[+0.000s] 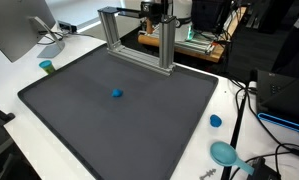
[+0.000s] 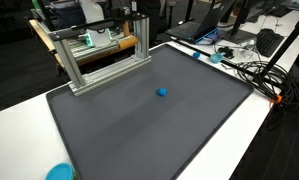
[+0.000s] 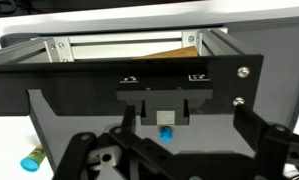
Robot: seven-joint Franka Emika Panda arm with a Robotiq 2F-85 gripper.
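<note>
A small blue object (image 1: 117, 93) lies on the dark grey mat, shown too as a blue spot (image 2: 161, 92) in exterior view 2. In the wrist view my gripper is open, its dark fingers wide apart, with nothing seen between them. Below it is a black drawer front with a handle (image 3: 164, 96). The drawer is pulled out, and a strip of wood-coloured material (image 3: 161, 54) shows in its pale interior. Past the handle the blue object (image 3: 166, 133) is visible on the mat. In the exterior views the gripper's tips are hard to make out.
A metal-framed stand (image 2: 109, 75) borders the mat. Beyond the mat are a green-and-blue cup (image 1: 47, 67), a blue disc (image 1: 215, 121) and a teal ladle-like item (image 1: 229, 155). Cables (image 1: 259, 125) run along the right side. Most of the mat (image 1: 109, 130) is bare.
</note>
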